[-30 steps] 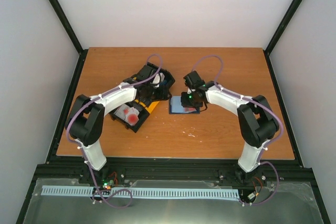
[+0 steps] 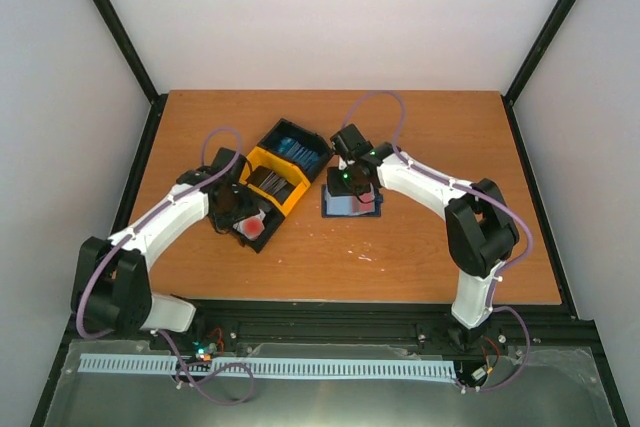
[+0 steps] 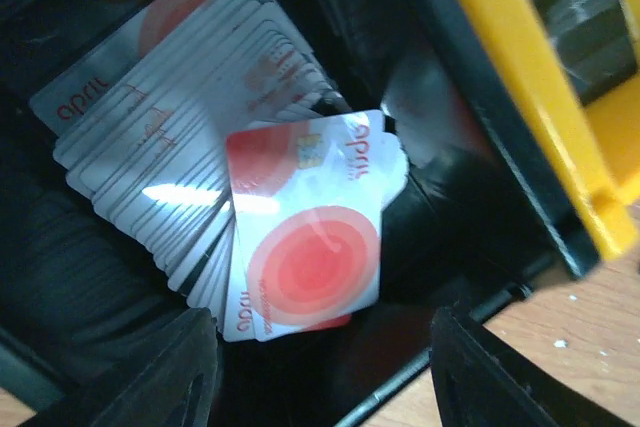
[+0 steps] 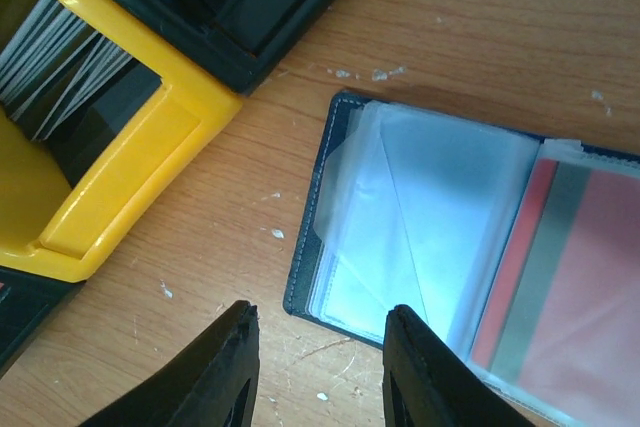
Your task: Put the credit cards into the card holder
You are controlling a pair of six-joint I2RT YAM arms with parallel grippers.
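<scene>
A fanned pile of white and red credit cards (image 3: 310, 237) lies in the near black compartment (image 3: 440, 277), one card loose on top at an angle. Over this pile my left gripper stands open, its fingers well apart and holding nothing. The card holder (image 4: 430, 217) lies spread open on the table, with clear sleeves; its left page looks pale blue, and a red and grey piece shows in the right one. Above the holder's left part hovers my right gripper, fingers part open with nothing between them.
The yellow middle bin (image 4: 140, 157) holds several thin cards on edge. Behind it, another black bin (image 2: 295, 147) contains blue items. These bins stand diagonally left of the holder. The table (image 2: 430, 257) is clear in front and at right.
My left arm has swung left and toward the front, from over the far bins to the near black one. The right arm has shifted slightly left over the holder.
</scene>
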